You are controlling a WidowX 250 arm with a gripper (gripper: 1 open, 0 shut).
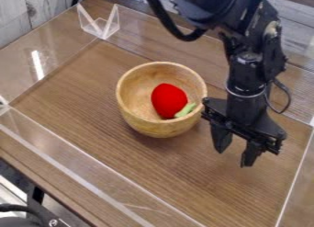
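My black gripper (237, 141) hangs low over the bare wooden table at the right, open, with nothing visible between its fingers. To its left, a wooden bowl (135, 93) holds a red round object (168, 99) and a small pale green item (185, 111) at its right side.
A clear plastic container (98, 19) stands at the back left. The table (147, 180) is otherwise bare in front of the bowl and on the left. Table edges run along the left and far right.
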